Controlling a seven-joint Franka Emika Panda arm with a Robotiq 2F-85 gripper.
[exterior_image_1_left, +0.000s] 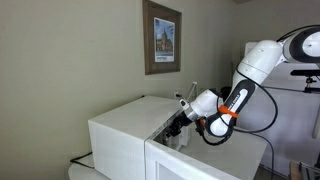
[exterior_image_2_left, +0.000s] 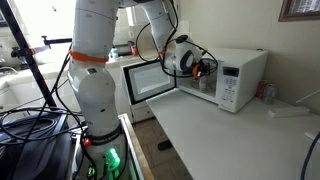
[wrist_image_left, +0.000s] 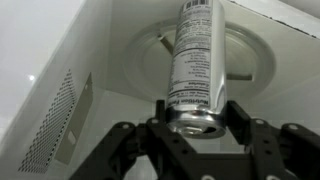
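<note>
A silver can with a printed label is held between the dark fingers of my gripper, which is shut on it. Behind the can in the wrist view lies the round turntable of a white microwave. My gripper reaches into the microwave's open front, and its fingertips are hard to make out in the exterior views. Whether the can touches the turntable, I cannot tell.
The microwave door hangs wide open beside the arm. A vented inner wall runs close to the gripper. Cans stand beyond the microwave, and much of the white table is bare.
</note>
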